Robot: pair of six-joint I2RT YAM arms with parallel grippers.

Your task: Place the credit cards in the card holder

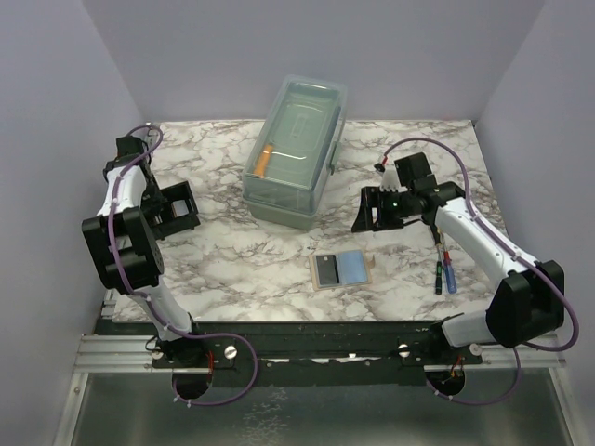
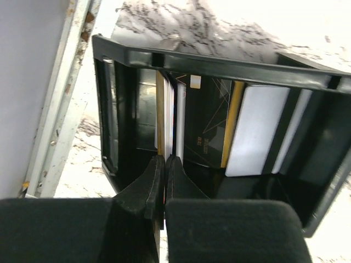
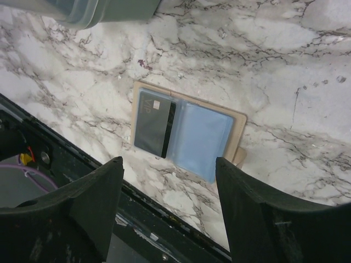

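In the left wrist view my left gripper is shut at a thin upright stack of gold- and white-edged cards (image 2: pixel 167 109) inside the black card holder (image 2: pixel 219 63), beside a black card (image 2: pixel 204 126) and a white card (image 2: pixel 255 131); whether its fingers hold the stack is unclear. The holder sits at the table's left. My right gripper is part open, empty, above a small board (image 3: pixel 237 125) bearing a dark VIP card (image 3: pixel 153 126) and a light blue one (image 3: pixel 202 139).
A large lidded plastic box (image 1: pixel 296 139) stands at the back centre. Tools (image 1: pixel 449 274) lie along the right side. The marble table's front centre is mostly clear around the board.
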